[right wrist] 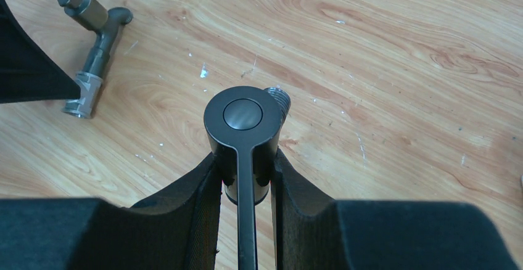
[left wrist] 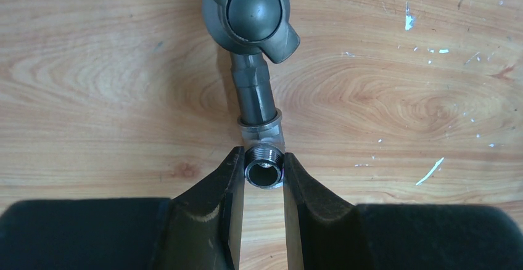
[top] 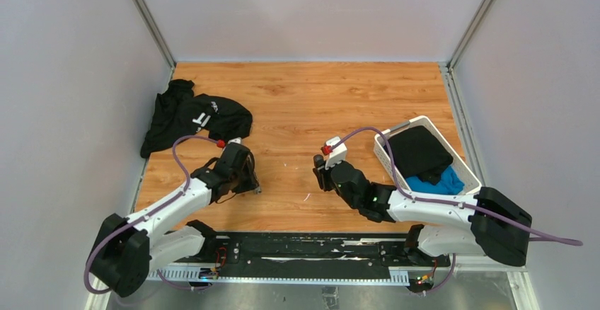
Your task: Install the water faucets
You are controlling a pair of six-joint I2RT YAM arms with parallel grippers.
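Observation:
A dark metal faucet with a pale threaded fitting lies on the wooden table, seen in the left wrist view. My left gripper points down over it, fingertips closed on the threaded fitting at its end. My right gripper has a second dark faucet between its fingers, lever toward the camera and threaded outlet at the back. In the top view my left gripper hides most of the lying faucet; my right gripper stands to its right.
A black cloth lies at the back left. A white basket with black and blue cloths stands at the right. The back and centre of the wooden table are otherwise clear.

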